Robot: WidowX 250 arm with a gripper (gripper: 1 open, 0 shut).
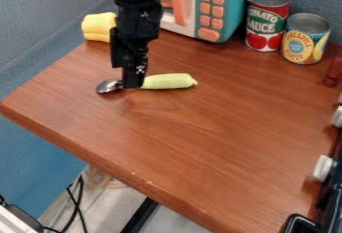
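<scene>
My black gripper [134, 77] hangs from the top of the view, down at a spoon [110, 86] with a pale yellow-green handle [173, 81] lying on the wooden table [201, 147]. The fingertips are at the spoon near where the handle meets the metal; I cannot tell whether they are shut on it.
Along the back stand a yellow object [98, 26], a teal toy microwave [206, 7], a tomato sauce can [267, 19] and a second can [305, 39]. A small red bottle [334, 72] and a black appliance [321, 207] are at the right edge. The front is clear.
</scene>
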